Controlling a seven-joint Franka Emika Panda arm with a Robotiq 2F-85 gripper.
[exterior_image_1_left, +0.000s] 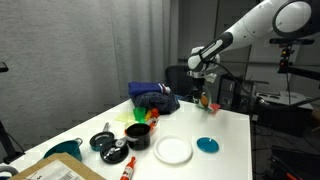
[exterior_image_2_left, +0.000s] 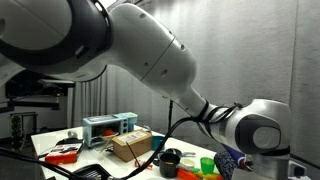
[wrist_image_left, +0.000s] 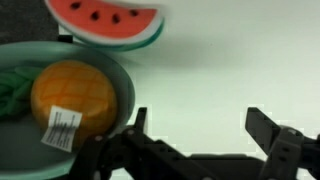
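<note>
In the wrist view my gripper is open, its dark fingers wide apart with only bare white table between them. To the left is a pale green bowl (wrist_image_left: 126, 93) holding an orange, pumpkin-like item (wrist_image_left: 68, 100) with a white label and something leafy green (wrist_image_left: 14, 90). Behind the bowl lies a toy watermelon slice (wrist_image_left: 108, 20), red with a green rind, close against its rim. From exterior view 1 the gripper (exterior_image_1_left: 202, 97) is small at the table's far end, with a red patch (exterior_image_1_left: 216, 106) beside it.
A white plate (exterior_image_1_left: 173, 150), blue disc (exterior_image_1_left: 207, 145), dark pot (exterior_image_1_left: 138, 136), red bottle (exterior_image_1_left: 128, 170) and black pan (exterior_image_1_left: 115, 152) share the table. A dark blue bag (exterior_image_1_left: 153, 101) stands behind. Right of the bowl, the white surface is clear.
</note>
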